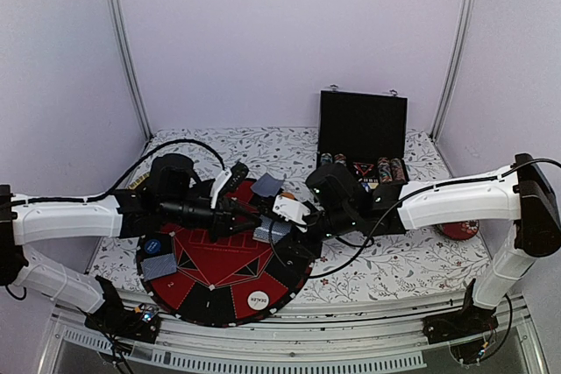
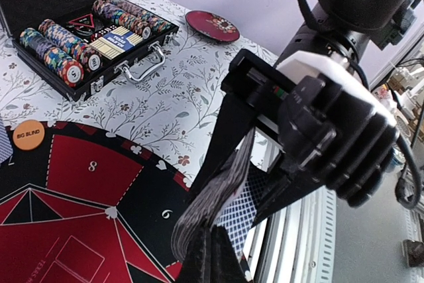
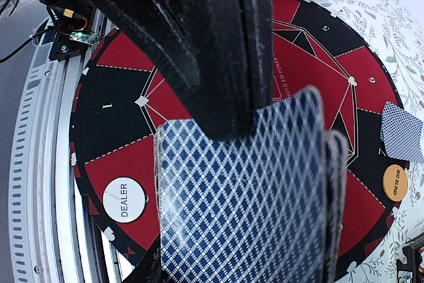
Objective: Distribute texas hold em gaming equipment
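A deck of blue-checked cards (image 3: 245, 197) is clamped in my right gripper, tilted over the round red and black poker mat (image 1: 210, 286). From the left wrist view, the deck's layered edge faces my left gripper. That gripper is shut, its tips close against the deck's edge; whether they touch a card is unclear. Separate cards (image 1: 268, 185) lie at the mat's far right, and more cards (image 1: 159, 267) at its left. On the mat rest a white dealer button (image 3: 124, 199), an orange big blind button (image 3: 395, 183) and a blue button (image 1: 152, 246).
An open black case with rows of chips stands at the back right. A red patterned dish (image 2: 212, 26) sits at the right side. Flowered cloth (image 1: 394, 264) lies bare under the right arm. Both grippers are close together above the mat.
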